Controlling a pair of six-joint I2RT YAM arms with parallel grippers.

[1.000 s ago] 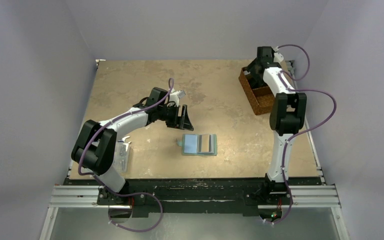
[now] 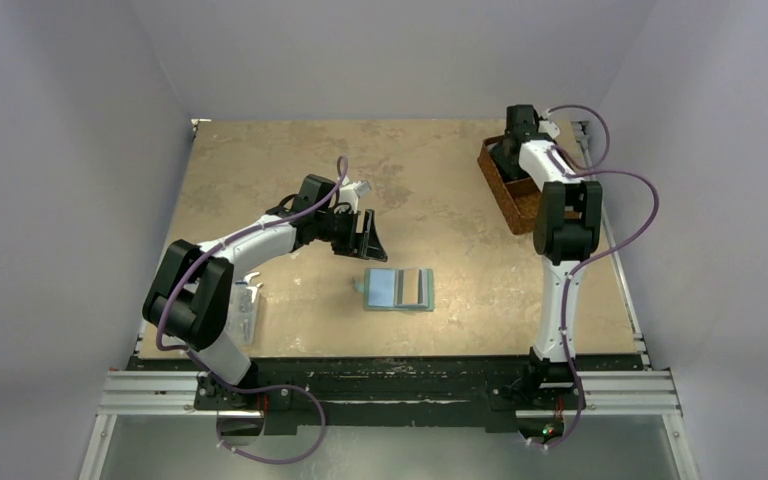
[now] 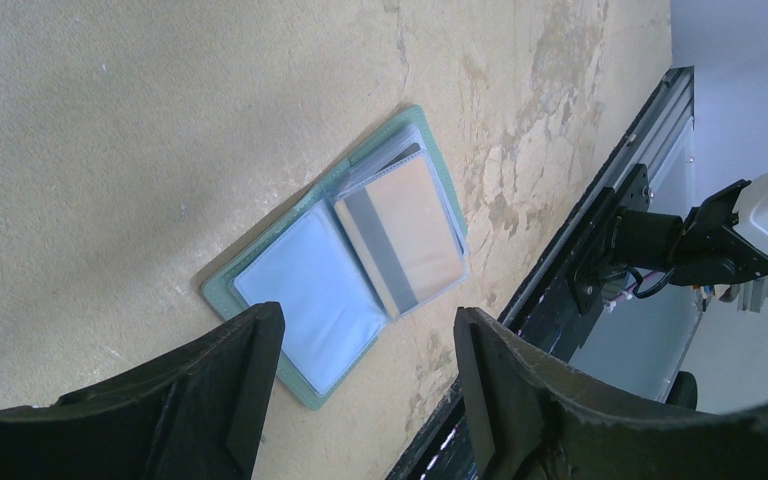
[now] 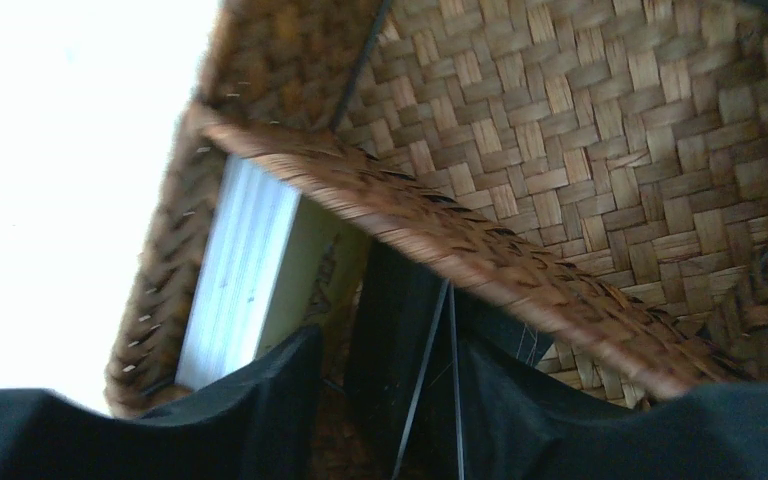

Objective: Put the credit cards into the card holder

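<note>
The card holder (image 2: pixel 400 290) lies open on the table, teal-edged with clear sleeves; in the left wrist view its pale blue page (image 3: pixel 310 290) and a beige page with a grey stripe (image 3: pixel 405 235) show. Above and behind it hovers my left gripper, open and empty. My right gripper reaches into the wicker basket's far compartment, fingers apart. Dark cards with thin light edges (image 4: pixel 428 370) stand between its fingers; a firm hold does not show. A thick white-edged, yellowish stack (image 4: pixel 240 270) sits against the wall, left of them.
A low divider splits the wicker basket (image 2: pixel 497 195); its near compartment looks empty. A clear container (image 2: pixel 243 312) stands at the table's left front, beside the left arm. The table's back middle is bare.
The right gripper has shifted slightly left and toward the front over the basket's far compartment. Both the left arm and the card holder have stayed still.
</note>
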